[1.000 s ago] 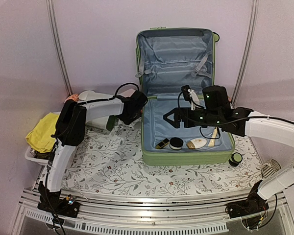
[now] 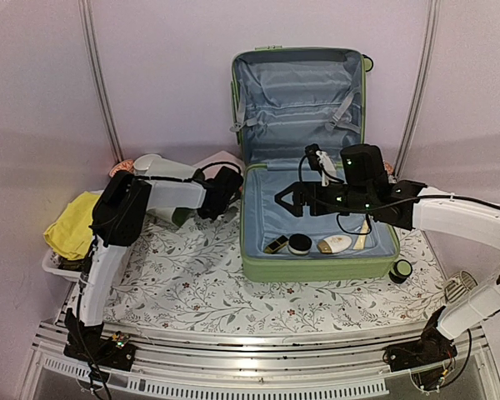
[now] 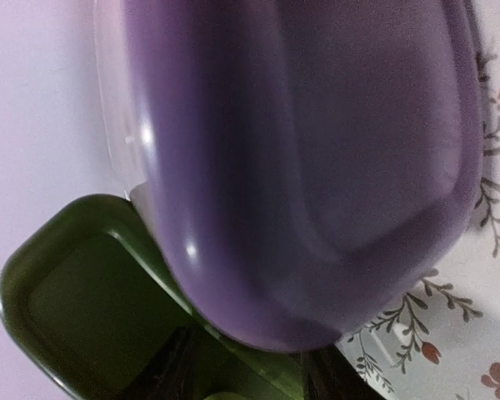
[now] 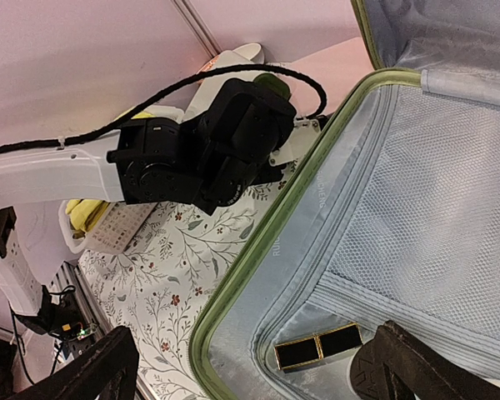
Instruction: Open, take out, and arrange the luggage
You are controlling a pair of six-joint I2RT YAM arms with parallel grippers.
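Note:
The green suitcase [image 2: 317, 271] lies open, its lid upright, holding a dark palette [image 4: 318, 347], round black container [image 2: 299, 242], white oval item [image 2: 334, 244] and cream tube. My left gripper is left of the suitcase, its fingers apart at the dark green lid end of a white container, just in front of a purple-looking lidded container [image 3: 317, 125]. My right gripper [image 2: 292, 200] hangs open over the suitcase, nothing between its fingers.
A white basket [image 2: 60, 267] with yellow cloth [image 2: 71, 225] stands at the left. A round dark jar [image 2: 400, 271] lies right of the suitcase. The front left of the patterned surface is clear.
My left arm has shifted slightly left and down in the top view since about a second ago. The right arm has moved very slightly; the suitcase contents are unchanged.

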